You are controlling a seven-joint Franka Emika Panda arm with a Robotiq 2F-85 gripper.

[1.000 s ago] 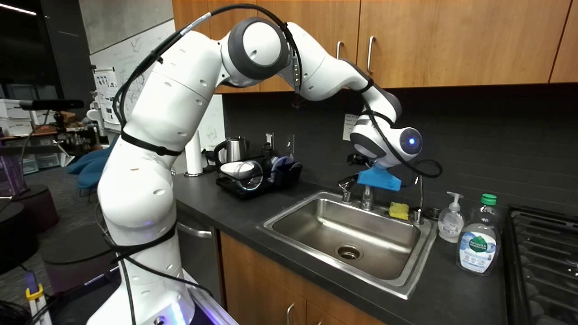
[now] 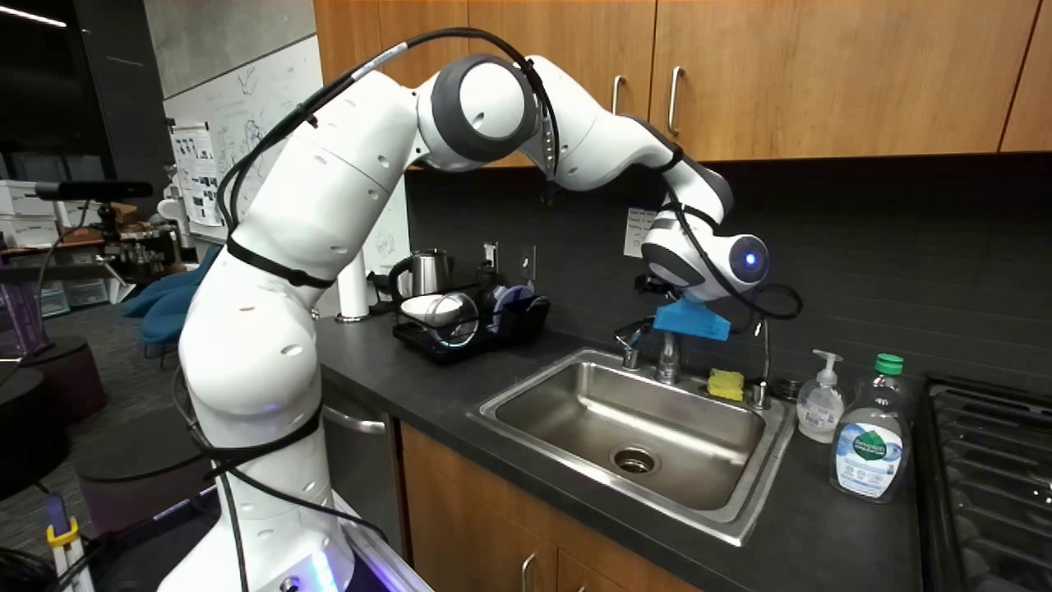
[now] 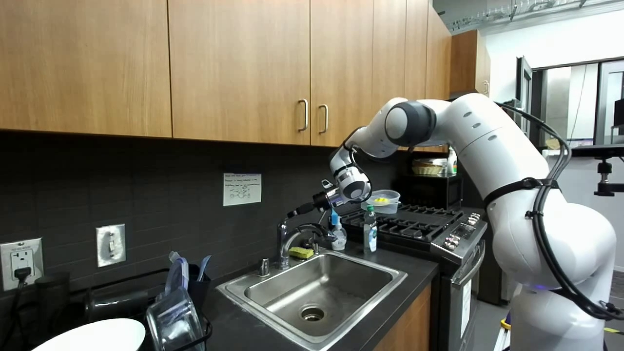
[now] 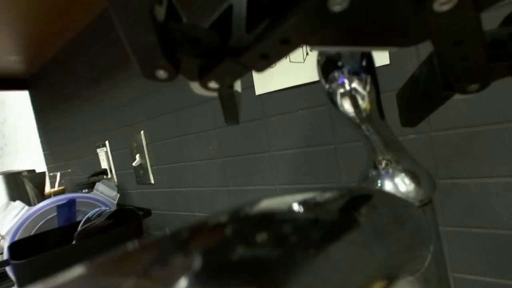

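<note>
The chrome faucet (image 3: 284, 248) stands at the back rim of the steel sink (image 3: 362, 284). My gripper (image 3: 292, 214) is at the top of the faucet, reaching in from the stove side. In the wrist view the gripper is open, with its dark fingers (image 4: 229, 106) spread wide. The faucet's shiny lever (image 4: 355, 93) lies in the space between them, nearer the right finger. Whether either finger touches it I cannot tell. The faucet's rounded body (image 4: 288, 235) fills the lower part of that view. A blue piece (image 2: 692, 320) partly hides the gripper in exterior view 1.
Behind the sink lies a yellow sponge (image 2: 726, 385). A soap pump (image 2: 820, 403) and a dish soap bottle (image 2: 871, 444) stand to its right, beside the stove (image 2: 986, 444). A loaded dish rack (image 2: 419, 350) is at left. Cabinets (image 2: 838, 79) hang overhead; the basin is empty.
My arm's elbow has dropped slightly and shifted right. The wrist and blue piece have moved only a little to the right. Nothing on the counter has visibly moved.
</note>
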